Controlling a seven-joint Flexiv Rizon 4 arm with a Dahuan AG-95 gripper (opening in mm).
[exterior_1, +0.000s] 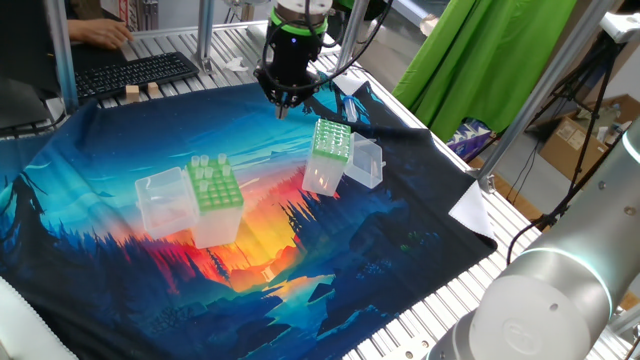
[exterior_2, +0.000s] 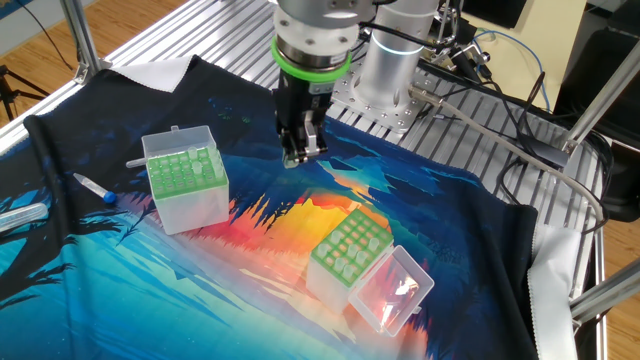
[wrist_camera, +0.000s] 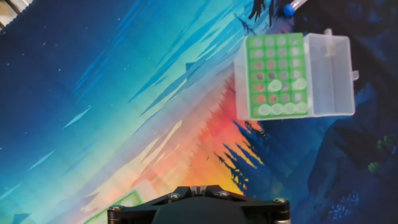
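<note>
My gripper (exterior_1: 282, 112) hangs above the cloth, its fingers together and nothing visible between them. In the wrist view the gripper shows at the bottom edge with its tips closed up. One clear tip box with a green rack (exterior_1: 331, 142) holds pale tips, its lid (exterior_1: 366, 162) folded open. That rack (wrist_camera: 277, 74) is well ahead of the gripper in the wrist view. A second green-topped box (exterior_1: 214, 190) holds a few raised tips, also with an open lid (exterior_1: 165, 200). Seen from the other side, the gripper (exterior_2: 304, 158) is above and between both boxes.
A blue-capped pen (exterior_2: 97, 189) lies near the first box. The printed cloth (exterior_1: 120, 290) has folds along its edges. A keyboard (exterior_1: 136, 74) and a person's hand (exterior_1: 100, 33) are at the back. Much of the cloth's middle is free.
</note>
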